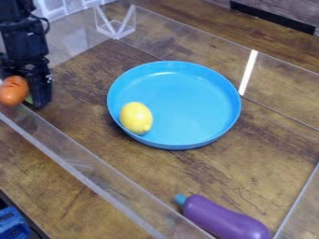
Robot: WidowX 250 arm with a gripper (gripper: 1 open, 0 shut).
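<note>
At the far left of the camera view my black gripper (25,78) is low beside an orange carrot-like toy (14,91), which sits at its fingers near the clear wall. I cannot tell whether the fingers grip it. A blue plate (187,89) holds a yellow oval toy (134,118). A purple eggplant toy (225,218) lies at the lower right.
Clear walls (88,173) border the wooden work area. A blue object (10,224) is cut off at the bottom left. Bare wood is free below and right of the plate.
</note>
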